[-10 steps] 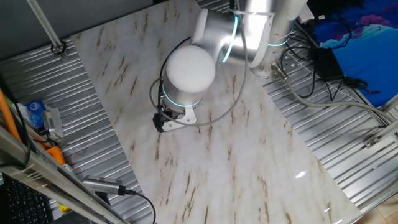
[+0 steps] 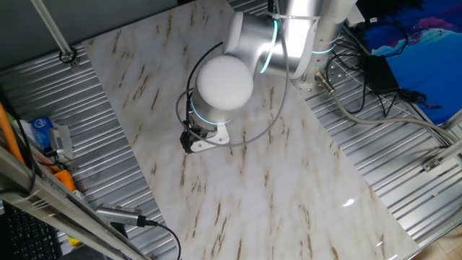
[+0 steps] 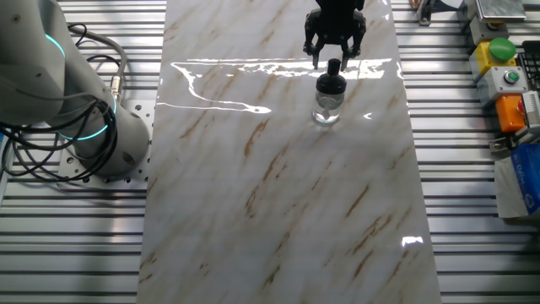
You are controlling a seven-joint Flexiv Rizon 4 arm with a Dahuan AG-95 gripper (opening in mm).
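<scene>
A clear glass bottle with a black shoulder and black stopper stands upright on the marble-patterned board, towards its far side in exterior view 2. Just above and behind it in that picture hangs my black gripper, pointing down. Its fingers are spread apart, one to either side of the stopper's top as seen from here; no contact with the bottle is visible. From this angle I cannot tell how far apart in depth they are. Exterior view 1 shows the gripper partly under the arm's wrist, and the bottle is hidden there.
The marble board is otherwise bare, with wide free room in front of the bottle. Control boxes with a green button line the right side. A loose cable loop hangs around the wrist.
In exterior view 1 the wrist and gripper have shifted slightly to the right over the last second. Nothing else has visibly moved.
</scene>
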